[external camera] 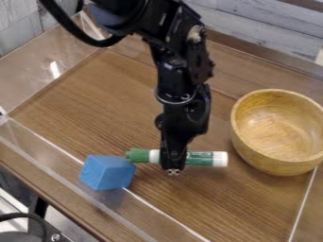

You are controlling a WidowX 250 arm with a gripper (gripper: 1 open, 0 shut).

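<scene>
The black gripper (173,161) points down in the middle of the view, shut on a green and white tube (209,159) that lies horizontally, low over or on the wooden table. Whether the tube touches the tabletop is hard to tell. A blue block (108,172) sits just left of the tube's green end, toward the front.
A large yellow wooden bowl (277,132) stands to the right of the gripper. The wooden table (89,109) is clear at the back left and front right, with pale walls around it.
</scene>
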